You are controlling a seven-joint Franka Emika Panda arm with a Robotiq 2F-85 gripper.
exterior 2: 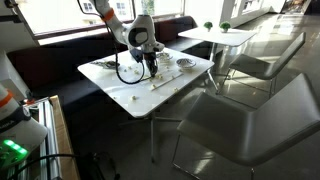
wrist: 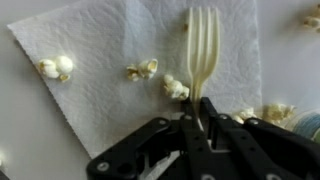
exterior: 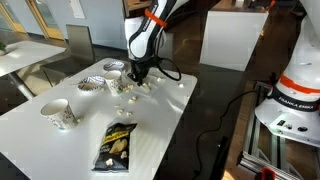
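In the wrist view my gripper is shut on a pale plastic fork (wrist: 204,50), its tines pointing away from the fingers. Beneath the fork lies a white paper napkin (wrist: 100,40) with popcorn on it. One popcorn piece (wrist: 175,87) rests right beside the fork's neck, a smaller one (wrist: 143,70) a little to the left, and a rounder piece (wrist: 56,67) near the napkin's left edge. Whether the fork touches the napkin I cannot tell. The fork is too small to make out in the exterior views.
Two patterned cups (exterior: 60,114) (exterior: 114,81) and patterned bowls (exterior: 91,85) stand on the white table (exterior: 50,150). A dark snack bag (exterior: 115,147) lies at the near edge. Loose popcorn is scattered across the middle; the table's left front is clear.
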